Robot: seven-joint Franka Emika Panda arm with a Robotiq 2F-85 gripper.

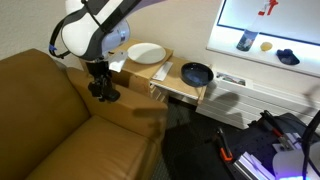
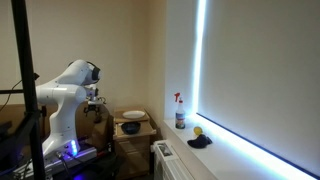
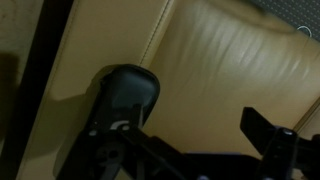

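Note:
A rounded black object (image 3: 131, 92) rests on the tan leather of the sofa, beside one finger of my gripper in the wrist view. My gripper is open, and bare leather shows between its fingers. From exterior view 1, the gripper (image 1: 100, 80) is down at the sofa's far armrest, right at the black object (image 1: 106, 95). Whether a finger touches the object cannot be told. Part of it is hidden behind the near finger in the wrist view.
Past the armrest stands a wooden table holding a white plate (image 1: 146, 53) and a dark blue bowl (image 1: 197, 74). The brown sofa seat (image 1: 105, 150) is clear. A spray bottle (image 2: 180, 112) and a dark cloth (image 2: 197, 141) are on the windowsill.

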